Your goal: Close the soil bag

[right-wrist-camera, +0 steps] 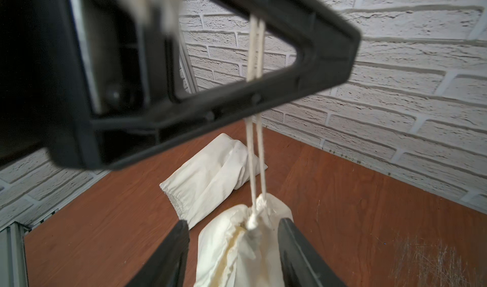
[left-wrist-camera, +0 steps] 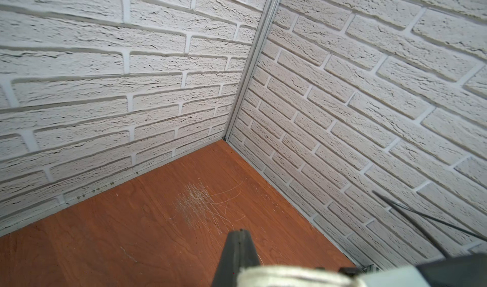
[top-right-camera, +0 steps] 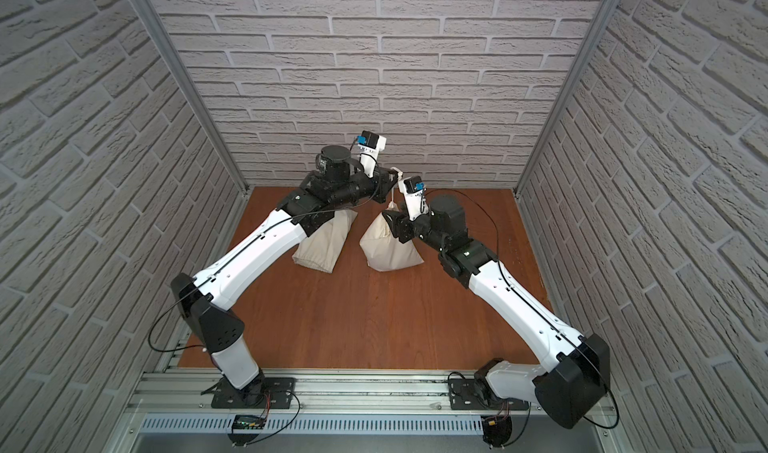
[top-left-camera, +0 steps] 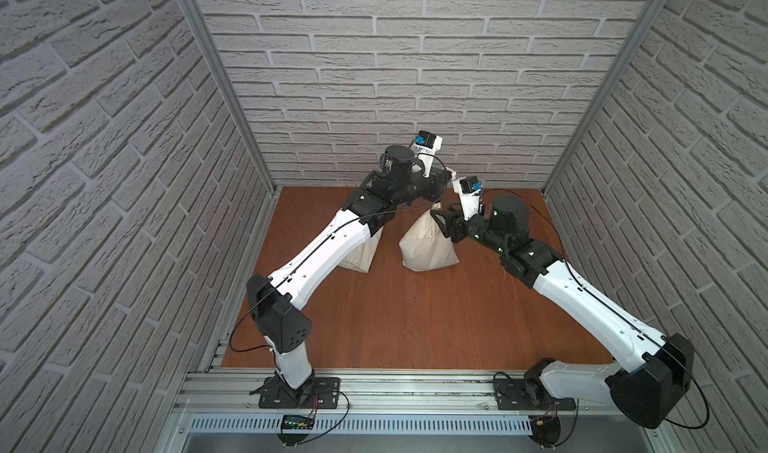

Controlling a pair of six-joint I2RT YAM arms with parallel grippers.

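The cream soil bag stands gathered at its neck, with white drawcords rising taut to my raised left gripper, which is shut with cord at its tip. In the right wrist view the left gripper's black frame fills the top, just ahead. My right gripper is lower, beside the neck, its two fingers apart on either side of it with nothing gripped; the bag shows behind them.
A folded cream cloth lies on the wooden table left of the bag. Brick-patterned walls close in the back and sides. The front of the table is clear.
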